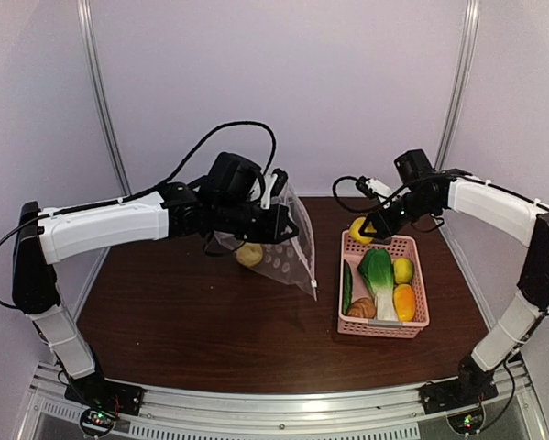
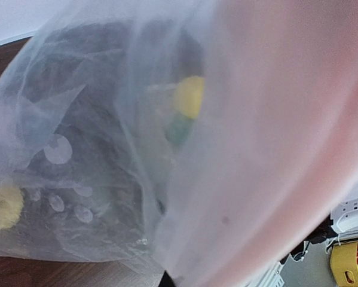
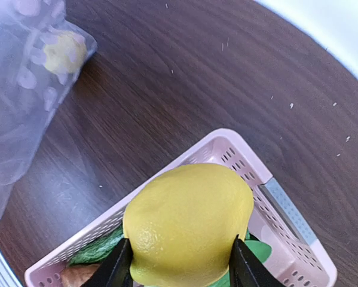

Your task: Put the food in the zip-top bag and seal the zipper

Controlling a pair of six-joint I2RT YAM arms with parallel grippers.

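My right gripper is shut on a yellow lemon-like fruit [image 3: 187, 215], raised above the far-left corner of the pink basket [image 1: 411, 325]. The translucent zip top bag [image 1: 297, 266] hangs left of the basket from my left gripper [image 1: 279, 220], which is shut on its upper part. Its film [image 2: 77, 78] fills most of the left wrist view and hides the left fingers almost wholly. A round pale-yellow food item [image 1: 249, 255] lies low in the bag.
In the basket lie a leafy green vegetable [image 1: 378, 275], a cucumber [image 1: 346, 289], a croissant [image 1: 362, 308], a yellow-green fruit [image 1: 403, 270] and a mango [image 1: 404, 302]. The brown table [image 1: 192, 321] is clear at the front and left.
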